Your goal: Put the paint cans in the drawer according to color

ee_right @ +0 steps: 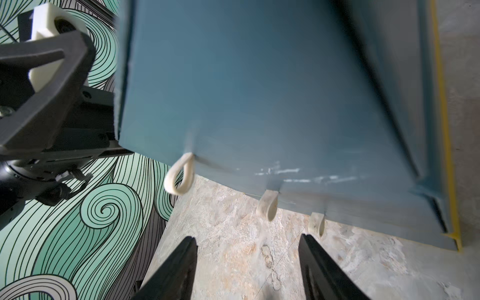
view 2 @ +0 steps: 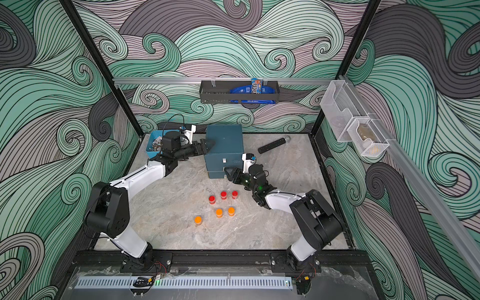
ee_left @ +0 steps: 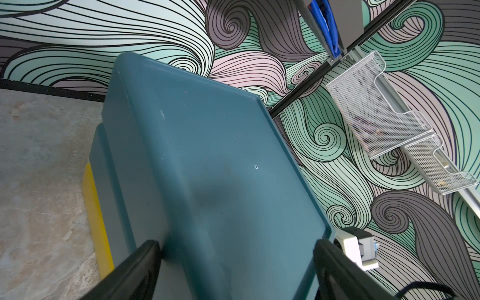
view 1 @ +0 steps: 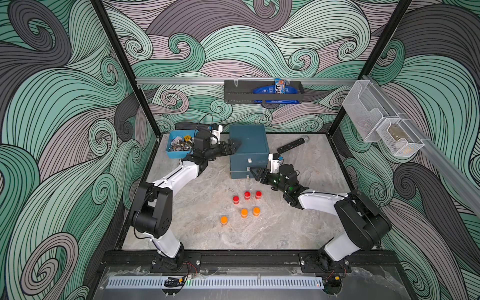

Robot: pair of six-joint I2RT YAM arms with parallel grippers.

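Observation:
The blue drawer cabinet [view 1: 247, 140] stands at the back middle, its drawers closed, with small pale pull loops down the front. Three red-capped paint cans [view 1: 247, 195] and three orange ones [view 1: 244, 213] stand on the table in front of it. At the cabinet's left top edge, my left gripper is open, its fingers on either side of the box's upper corner region. My right gripper is open before the cabinet front. In the right wrist view the middle loop [ee_right: 268, 205] and lowest loop [ee_right: 317, 224] appear beyond its fingertips, with nothing between them.
A light-blue bin of small parts [view 1: 180, 144] sits behind the left arm. A black microphone [view 1: 293, 144] lies right of the cabinet. Bare table [view 1: 195, 200] extends to the left of the cans.

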